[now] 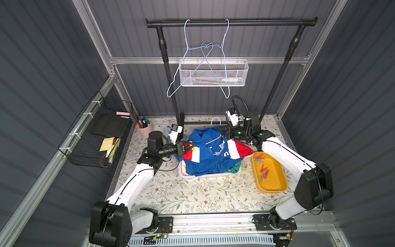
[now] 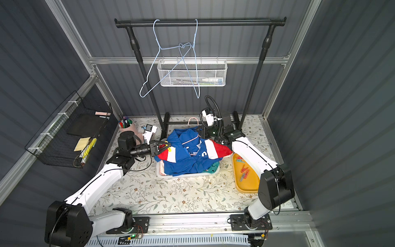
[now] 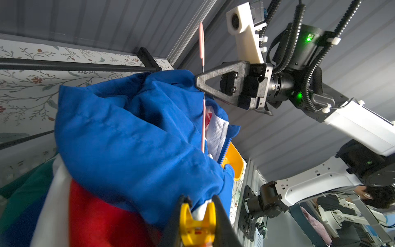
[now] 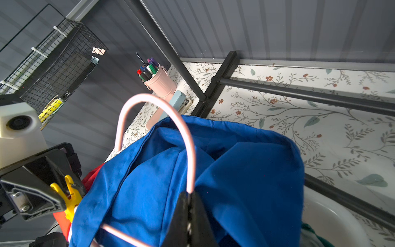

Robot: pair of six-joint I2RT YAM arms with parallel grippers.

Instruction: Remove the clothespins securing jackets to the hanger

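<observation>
A blue jacket with red and white sleeves (image 1: 212, 162) lies over a white basket (image 4: 337, 214). My left gripper is shut on a yellow clothespin (image 3: 197, 232) at the jacket's left part, seen also in the top left view. My right gripper is shut at the pink hanger (image 4: 152, 98), near the base of its hook; whether the wire sits between its fingers is hard to tell.
A yellow tray (image 1: 271, 181) with several clothespins stands at the right. Blue hangers (image 1: 185, 53) hang on the black rack (image 1: 255, 22). A pen cup (image 1: 144, 131) stands back left; the front table is clear.
</observation>
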